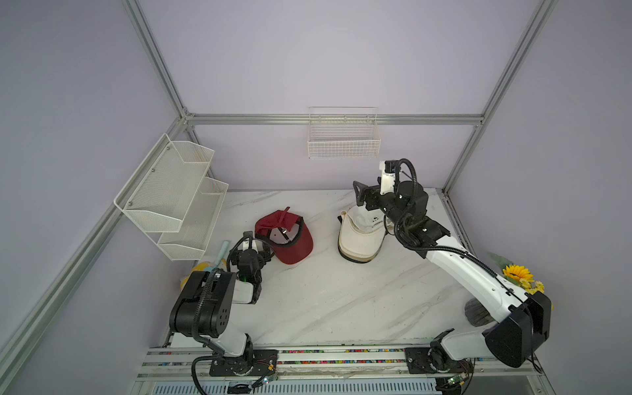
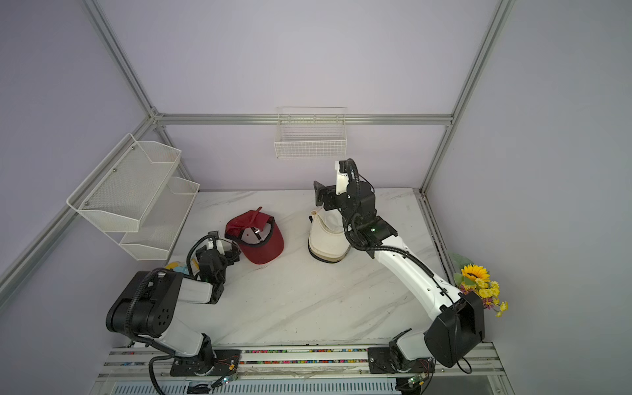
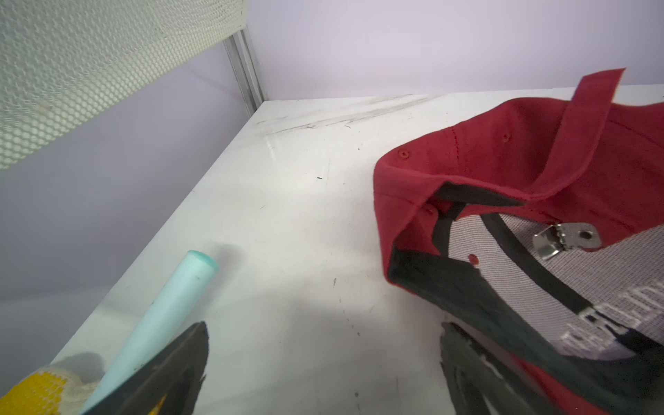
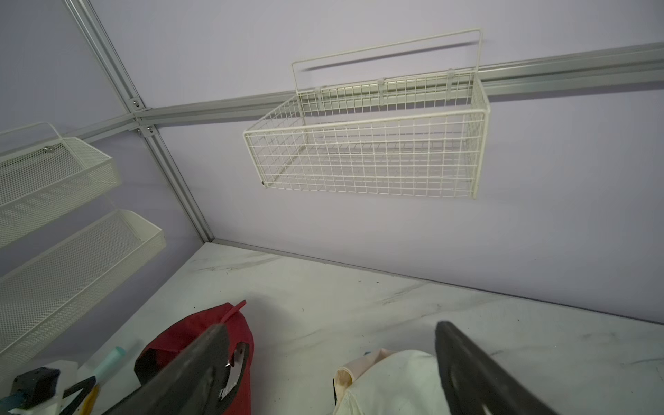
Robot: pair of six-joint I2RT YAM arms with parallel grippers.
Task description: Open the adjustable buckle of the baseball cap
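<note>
A dark red baseball cap (image 1: 291,249) lies at left centre of the table, its inside facing up. Close up in the left wrist view, a red strap (image 3: 579,135) sticks up from its back edge. Below that shows a metal buckle (image 3: 567,238), visibly apart from the strap's raised end. My left gripper stands open low beside the cap, with bare table between its fingers. High over a white cap (image 1: 360,242), towards the back of the table, my right gripper is open and empty. The right arm covers part of the white cap in the top views.
Mesh shelves (image 1: 172,197) hang on the left wall and a wire basket (image 1: 343,141) on the back wall. A pale blue tube (image 3: 162,307) lies left of my left gripper. Sunflowers (image 2: 475,273) stand at far right. The front middle of the table is clear.
</note>
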